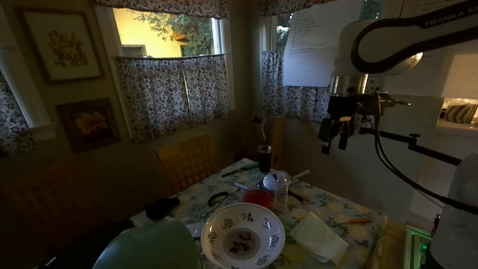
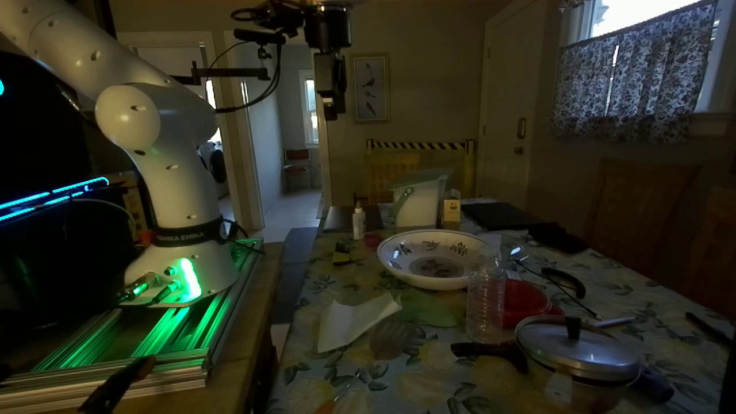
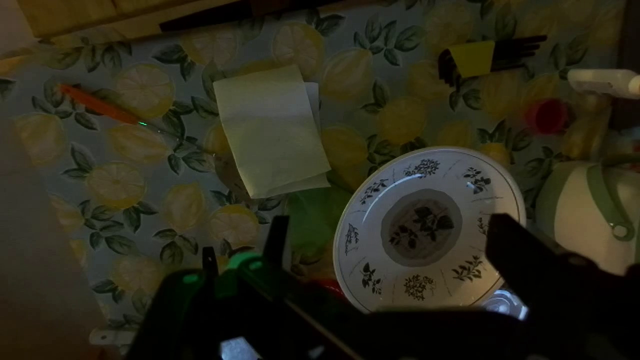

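Observation:
High above the table hangs my gripper [image 1: 334, 147], its two fingers spread and nothing between them. Seen from the wrist, the dark fingers [image 3: 276, 240] stand wide apart over the tablecloth. A white bowl with a printed plant pattern [image 3: 429, 180] lies below, empty. Beside it, in the wrist view, are a folded pale paper [image 3: 270, 126] and a green flat item [image 3: 316, 219]. An orange-handled tool [image 3: 99, 103] lies near the table edge. Nothing touches my gripper.
A clear plastic bottle [image 2: 485, 303], a red bowl [image 2: 528, 303] and a lidded pan [image 2: 579, 352] crowd one side. A green and white container [image 2: 419, 200] and a small white bottle [image 2: 359, 222] stand at the far end. Bare tablecloth surrounds the orange tool.

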